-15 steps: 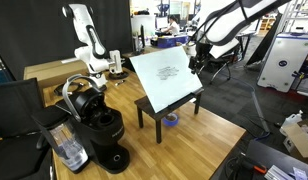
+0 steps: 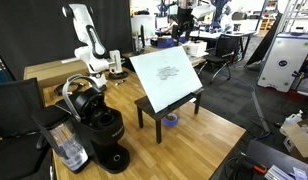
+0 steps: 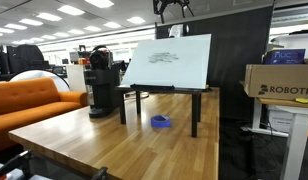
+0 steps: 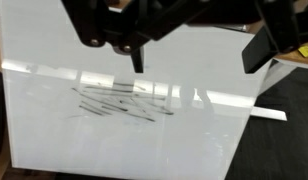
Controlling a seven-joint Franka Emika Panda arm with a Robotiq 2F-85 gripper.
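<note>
A white board [image 2: 166, 76] leans on a dark stand on the wooden table. Dark scribbled strokes [image 4: 119, 101] mark its face, also visible as a small patch in exterior view 2. My gripper hangs in front of the board in the wrist view, fingers wide apart and empty. One finger [image 4: 137, 55] overlaps the board just above the strokes; the other finger [image 4: 256, 52] is near the board's right edge. Seen from outside, the gripper [image 3: 171, 10] is high above the board's top edge.
A blue ring-shaped roll [image 3: 160, 121] lies on the table under the board. The black coffee machine [image 2: 99, 125] occupies the left side. A cardboard box [image 3: 282, 82] stands at right in exterior view 2. Bare tabletop [image 2: 199, 140] lies in front of the stand.
The arm and gripper have risen and moved left, from beside the board's upper right corner to above its top edge. The board, roll and coffee machine have stayed put.
</note>
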